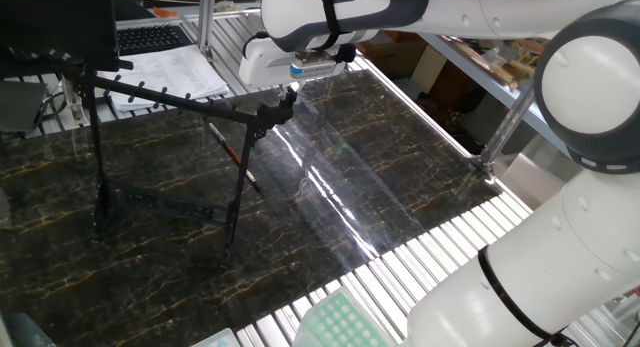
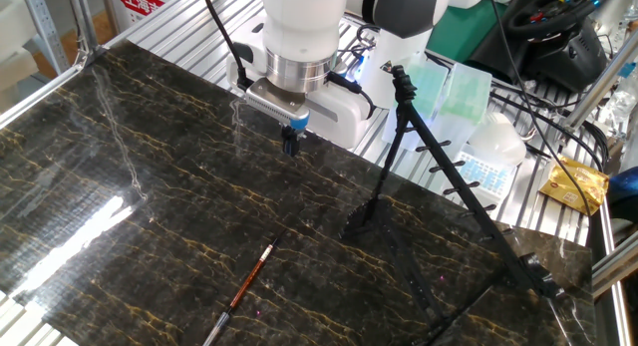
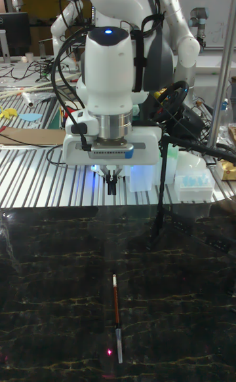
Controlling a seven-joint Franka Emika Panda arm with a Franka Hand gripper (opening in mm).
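Note:
A slim brush- or pen-like stick (image 3: 117, 308), reddish brown with a white end and a clear or silvery end, lies flat on the dark marbled mat (image 3: 56, 277). In exterior view 2 the stick (image 2: 251, 276) is at the lower left of centre; in exterior view 1 a leg of the black rack passes in front of it. My gripper (image 3: 111, 185) points down above the mat's robot-side edge, well apart from the stick. Its black fingers (image 2: 289, 142) are together, with nothing visible between them. In exterior view 1 the fingertips are mostly hidden behind the rack's end.
A black folding rack (image 2: 444, 165) stands on the mat close beside the gripper. Translucent boxes (image 2: 461, 92) and a gold packet (image 2: 575, 184) sit beyond the mat. Papers (image 1: 170, 77) and a keyboard (image 1: 150, 37) lie past another edge. Much of the mat is clear.

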